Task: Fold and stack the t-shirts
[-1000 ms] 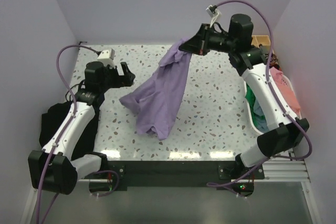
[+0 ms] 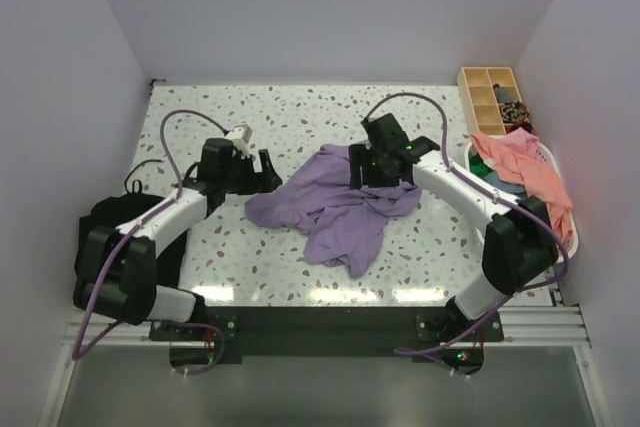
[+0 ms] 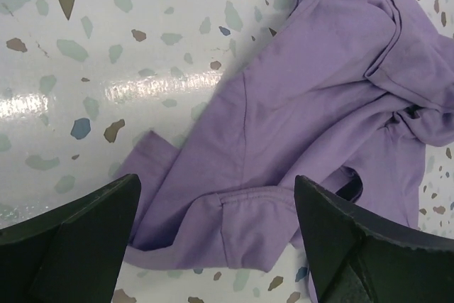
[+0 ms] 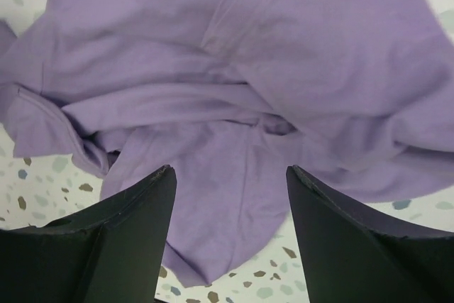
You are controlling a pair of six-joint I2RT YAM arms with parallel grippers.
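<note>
A crumpled purple t-shirt [image 2: 325,205] lies spread unevenly in the middle of the speckled table, with folds and overlapping layers. My left gripper [image 2: 262,175] stands open above the table by the shirt's left end; in the left wrist view the shirt [image 3: 245,140] shows below and beyond its fingers [image 3: 355,246], none of it gripped. Over the shirt's right part hangs my right gripper [image 2: 363,165], also open. Between its fingers in the right wrist view, the shirt [image 4: 206,182] lying underneath and some of the speckled table are visible. The gripper hides some of the shirt from above.
On the right, a white basket [image 2: 574,242] holds coral, green and blue-grey cloths. A wooden divided box [image 2: 481,96] stands behind it. Black cloth [image 2: 100,232] lies at the left edge. The table's back strip [image 2: 290,112] is bare.
One second ago the right gripper held the shirt up; it has let go, and the shirt lies on the table. The right arm is now lower than a second ago, the left arm a little further right and lower.
</note>
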